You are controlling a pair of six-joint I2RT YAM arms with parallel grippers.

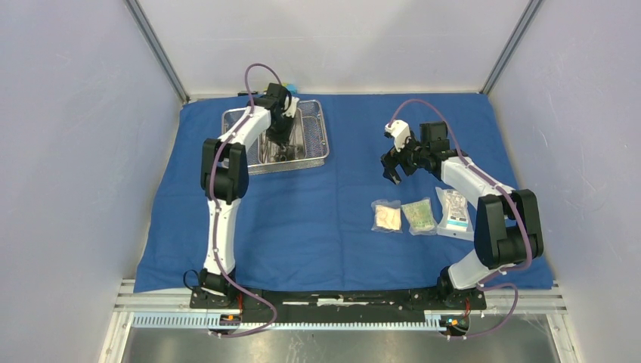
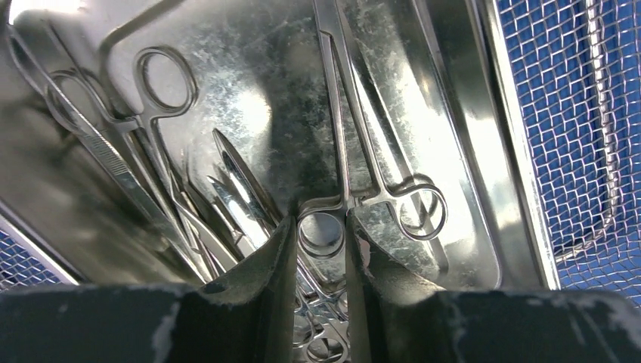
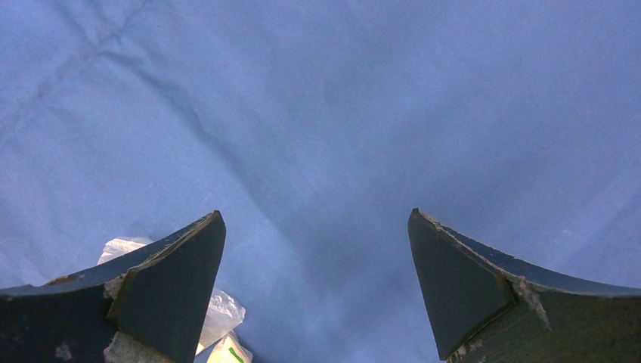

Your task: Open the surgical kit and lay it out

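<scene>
The wire-mesh basket with a metal tray inside it sits at the back left. Over the tray is my left gripper, its fingers part-way apart. Between its fingertips shows one ring of a long-handled instrument; whether they touch it I cannot tell. Scissors-like instruments, tweezers and several others crowd the tray's left side, partly hidden by the gripper. On the right, my right gripper stands wide open above bare blue cloth, nothing between its fingers.
Three clear packs lie front right: a beige one, a green one and a larger white one near the right arm. The blue cloth is otherwise bare in the middle and front.
</scene>
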